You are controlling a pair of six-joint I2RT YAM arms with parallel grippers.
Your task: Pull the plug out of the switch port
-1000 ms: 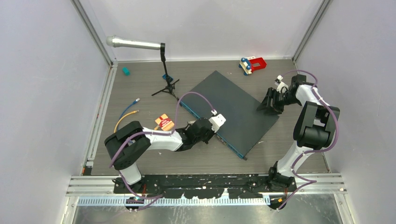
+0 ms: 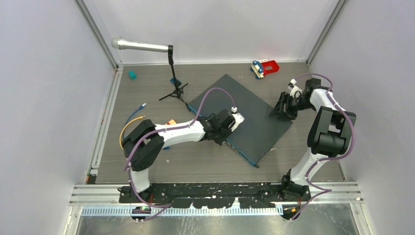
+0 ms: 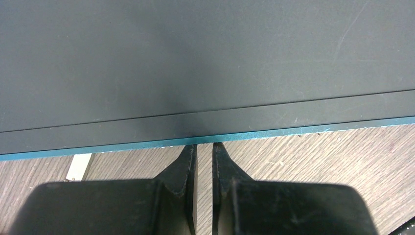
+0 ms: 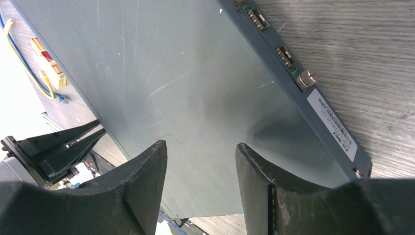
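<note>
The switch, a flat dark slab (image 2: 244,103), lies diagonally on the table, with port openings along an edge (image 4: 257,19) in the right wrist view. My left gripper is at the blue-trimmed edge (image 3: 274,132), its fingers nearly together; what sits between them is hidden. In the right wrist view it also shows at the far edge. No plug can be made out at its tips. My right gripper is over the switch's other end, fingers apart, nothing between them.
A microphone on a stand (image 2: 142,45) is at back left, a toy truck (image 2: 269,66) at back right. Blue and yellow cables (image 2: 132,117) lie at left. Front table area is clear.
My left arm has moved right and slightly up in the top view, its fingertips staying at the switch's edge. The right arm is still.
</note>
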